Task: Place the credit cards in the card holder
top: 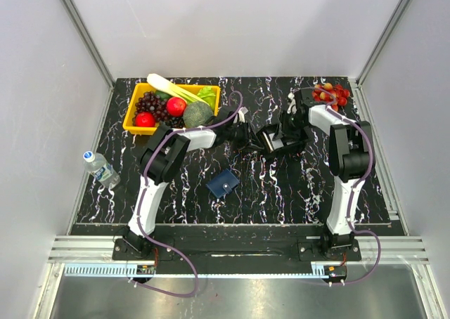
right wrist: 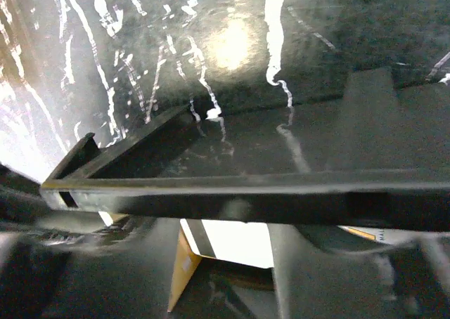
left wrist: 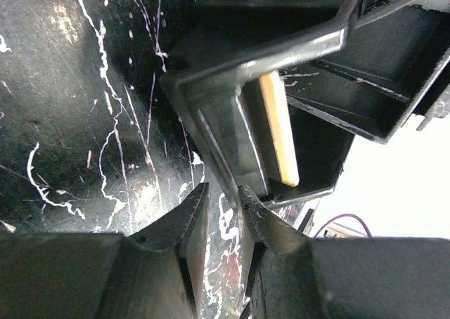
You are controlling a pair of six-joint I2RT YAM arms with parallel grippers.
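A black card holder (top: 271, 150) sits right of centre between the grippers. In the left wrist view my left gripper is shut on the near rim of the holder (left wrist: 246, 143), with a cream card edge (left wrist: 280, 129) showing inside. In the right wrist view my right gripper is over the holder (right wrist: 232, 199), its fingers apart, with a white card (right wrist: 232, 242) seen between and beyond them; whether it touches the card is unclear. A blue card wallet (top: 222, 183) lies on the near middle of the table.
A yellow basket (top: 130, 126) of fruit and vegetables is at back left, a water bottle (top: 102, 170) at left, red fruit (top: 336, 94) at back right. The near table (top: 274, 203) is mostly clear.
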